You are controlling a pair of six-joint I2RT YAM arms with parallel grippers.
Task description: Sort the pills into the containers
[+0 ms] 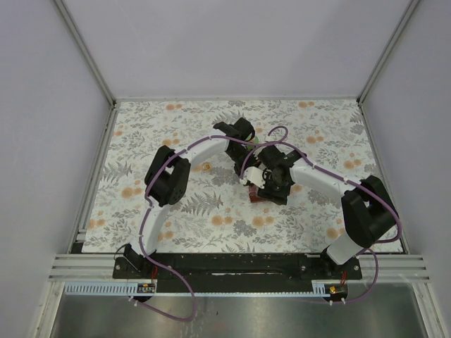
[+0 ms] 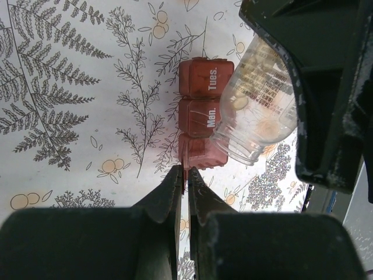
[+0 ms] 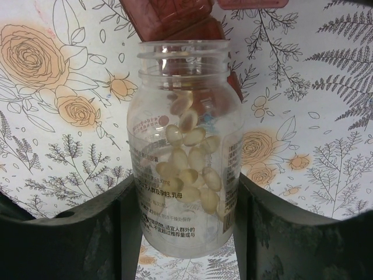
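A row of brown-red pill compartments lies on the patterned cloth in the left wrist view; the lids marked Tues. and Mon. are down. The compartment below Mon. has its red lid standing up edge-on, and my left gripper is shut on that lid. My right gripper is shut around a clear bottle with several pale yellow pills inside. Tilted, the bottle has its open mouth over the open compartment's right side. I cannot tell what the compartment holds.
An orange round item lies on the cloth between the arms. Something greenish is partly hidden behind the left gripper. The front and both sides of the cloth are clear.
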